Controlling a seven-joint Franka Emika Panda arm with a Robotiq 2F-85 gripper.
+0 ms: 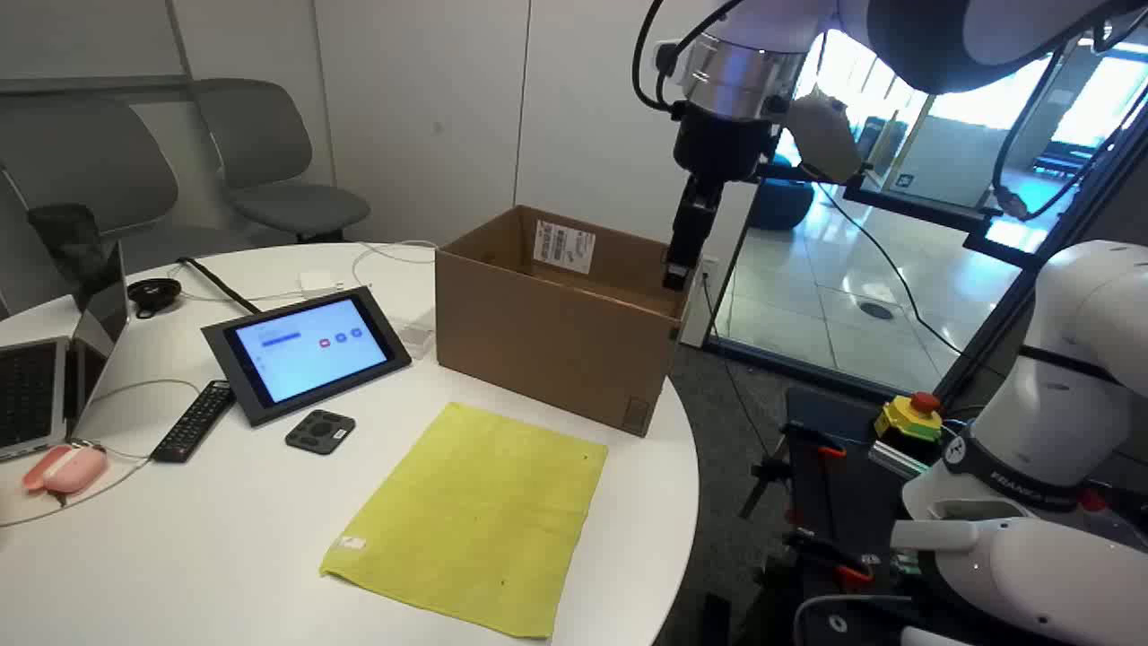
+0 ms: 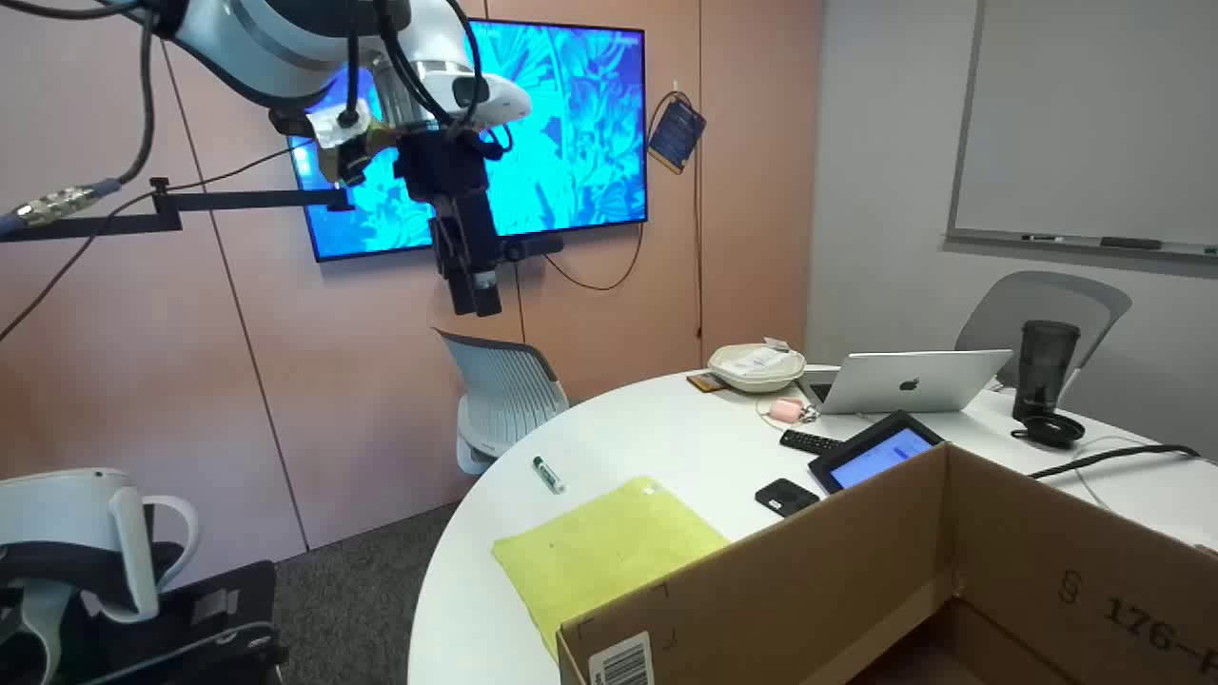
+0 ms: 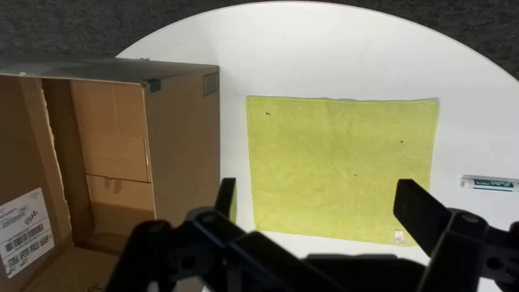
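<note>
A yellow-green cloth [image 1: 479,517] lies flat, spread out near the front edge of the round white table. Beside it stands an open cardboard box [image 1: 549,334]; the part of its floor that shows in the wrist view looks empty. My gripper is open, its fingers wide apart, with the cloth [image 3: 335,165] seen below between them and nothing held. In the second exterior view the gripper [image 2: 475,310] hangs pointing down, well above the table. A green and white marker [image 2: 548,474] rests on the table past the cloth's edge.
A tablet on a stand [image 1: 312,344], a small black device [image 1: 319,431], a remote [image 1: 194,420] and a laptop [image 1: 54,366] occupy the table's other side. A pale bowl [image 2: 756,365] sits near the laptop. White tabletop [image 3: 340,53] shows around the cloth, with a marker, the box and a small black device on it.
</note>
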